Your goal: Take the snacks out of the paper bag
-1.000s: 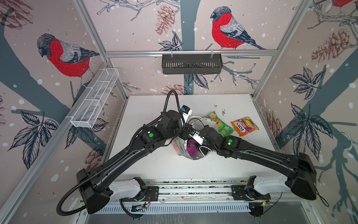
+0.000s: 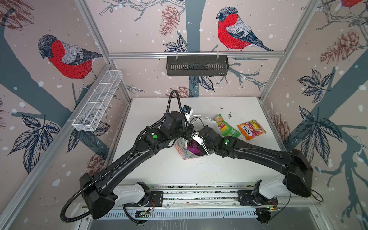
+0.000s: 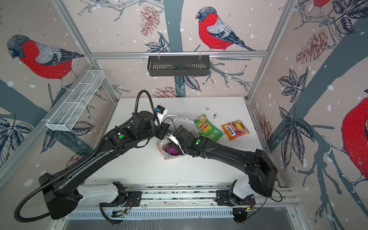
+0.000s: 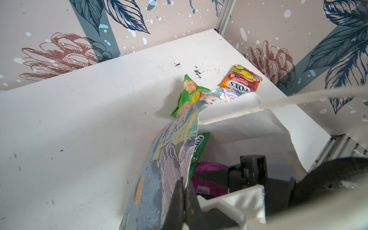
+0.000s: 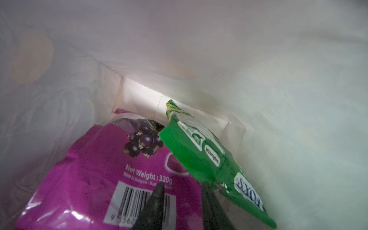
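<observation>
The paper bag (image 4: 153, 180), patterned outside and white inside, stands with its mouth open. My left gripper is shut on its rim, the thin edge running between the fingertips. Inside the bag lie a purple snack pack (image 5: 88, 164) with a barcode and a green FOX'S pack (image 5: 207, 153) leaning beside it. My right gripper reaches into the bag, fingers parted over the purple pack and holding nothing; its right fingertip is close to the green pack's lower edge. I cannot tell if they touch. In the top views the arms partly hide the bag.
On the table to the right of the bag lie a green chips pack (image 2: 228, 128) and an orange FOX'S pack (image 2: 251, 129). The white table (image 2: 149, 111) is bare on the left. A bag handle (image 4: 299, 100) arches across the left wrist view.
My right arm has shifted a little to the left and away from the front edge, its gripper staying in the bag. The left arm and the bag have moved slightly back and left.
</observation>
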